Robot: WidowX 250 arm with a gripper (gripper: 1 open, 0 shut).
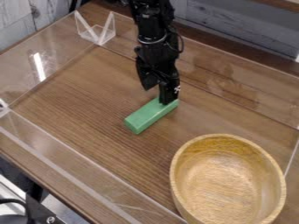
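My black gripper (156, 81) hangs from the top of the camera view over the middle of the wooden table, open, its dark fingers pointing down. Just below and in front of it, a green rectangular block (151, 115) lies flat and diagonally on the wood. The far end of the block is near the fingers; whether they touch it I cannot tell.
A large cream oval bowl (228, 184) fills the near right. A clear plastic item (97, 28) stands at the back left, and another is partly visible at the left edge. Black cable shows at the bottom left. The table's middle left is bare.
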